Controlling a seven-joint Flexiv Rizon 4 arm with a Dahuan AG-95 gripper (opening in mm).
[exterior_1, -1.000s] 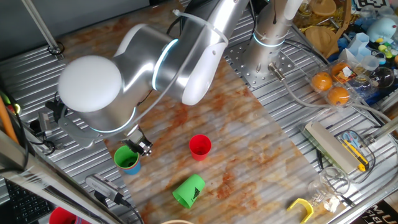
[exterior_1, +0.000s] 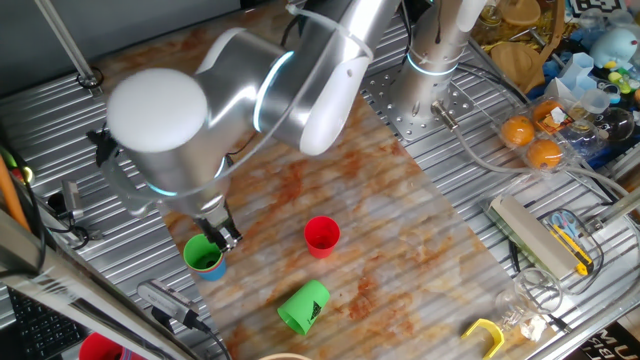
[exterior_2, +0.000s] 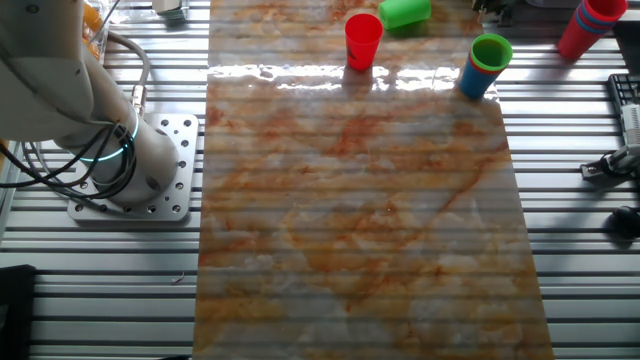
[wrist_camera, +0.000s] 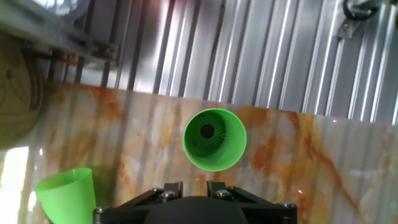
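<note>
A stack of nested cups, green (wrist_camera: 214, 139) on top with a blue cup (exterior_2: 476, 82) at the bottom, stands upright near the mat's edge. My gripper (exterior_1: 230, 240) hangs close beside the stack's rim in exterior view 1. In the wrist view the gripper has its fingers apart, with nothing between them, and the green cup's mouth lies just beyond the fingertips. A red cup (exterior_1: 322, 236) stands upright on its own. Another green cup (exterior_1: 303, 306) lies on its side; part of it shows at the wrist view's lower left.
More red cups (exterior_2: 588, 30) stand off the mat, beyond the stack. A camera-like device (exterior_1: 168, 299) on the slatted table sits close to the stack. Much of the marbled mat (exterior_2: 350, 240) is bare.
The arm's end has shifted slightly, still beside the stack. The gripper is now a little closer to the stack's rim. All cups stay where they were.
</note>
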